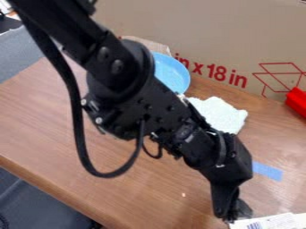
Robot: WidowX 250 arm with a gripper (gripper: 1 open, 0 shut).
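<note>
My black arm reaches from the top left down to the lower right, where the gripper (234,211) points down at the wood table's front right, just above a white printed item (270,223) at the bottom edge. Its fingertips are hard to read; they are dark and small. Behind the arm lie a white cloth (223,113) and a light blue plate (171,72), both partly hidden.
A red object (296,102) sits at the right edge before a cardboard box (221,31) along the back. Blue tape (267,170) is on the table (72,125). The left of the tabletop is clear; its front edge drops off at lower left.
</note>
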